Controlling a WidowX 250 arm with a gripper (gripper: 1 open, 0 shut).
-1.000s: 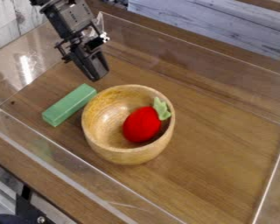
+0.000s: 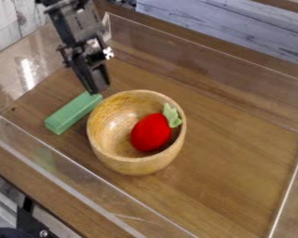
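A wooden bowl [image 2: 115, 139] sits in the middle of the tray, holding a red object with a green top [image 2: 152, 131] that resembles a tomato or strawberry. A green block [image 2: 72, 113] lies to the left of the bowl. My dark gripper [image 2: 96, 74] hangs above and behind the green block, at the bowl's upper left, shut, with nothing seen between its fingers.
Clear plastic walls border the wooden surface [image 2: 226, 139] at the left, back, front and right. The right half and the back of the surface are clear.
My gripper has moved down and toward the viewer, closer to the green block and the bowl. The bowl, red object and block stay where they were.
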